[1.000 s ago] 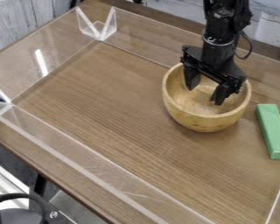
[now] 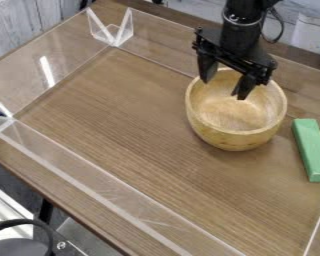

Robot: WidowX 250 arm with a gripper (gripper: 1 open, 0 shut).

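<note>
My gripper (image 2: 223, 78) is a black finger assembly at the top centre of the camera view, open, with its fingers over the back part of a round tan bowl (image 2: 235, 130). I see nothing held between the fingers. The bowl's inside looks empty, though its back part is partly hidden by the gripper.
A green rectangular block (image 2: 311, 150) lies at the right edge, beside the bowl. A clear angular object (image 2: 111, 30) stands at the back left. The table's left and front are mostly bare wood. Dark equipment (image 2: 16, 240) sits at the lower left corner.
The gripper has risen and moved slightly toward the back, from lower down in the bowl to above its back part.
</note>
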